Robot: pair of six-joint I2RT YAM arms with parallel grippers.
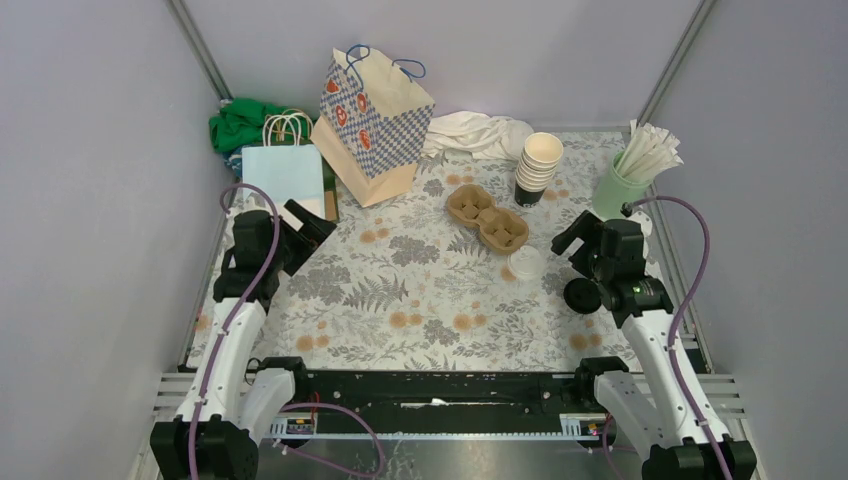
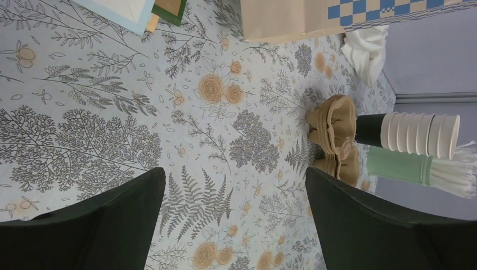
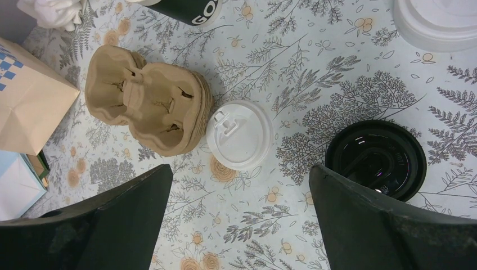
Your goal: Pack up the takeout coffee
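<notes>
A pulp cup carrier (image 1: 500, 228) (image 3: 164, 104) lies right of centre, a white lid (image 1: 526, 263) (image 3: 238, 135) beside it and a black lid (image 1: 582, 295) (image 3: 376, 157) to the right. A stack of cups (image 1: 540, 160) (image 2: 416, 132) stands behind the carrier. A checked paper bag (image 1: 372, 130) stands at the back left, near light-blue and green handled bags (image 1: 280, 180). My left gripper (image 1: 306, 226) is open over the left of the table, nothing between its fingers. My right gripper (image 1: 568, 244) hangs open just right of the carrier, above the lids, also empty.
A green holder (image 1: 613, 195) with white straws or utensils stands at the back right. White cloth (image 1: 470, 133) and green fabric (image 1: 235, 125) lie along the back. The middle and front of the patterned table are clear.
</notes>
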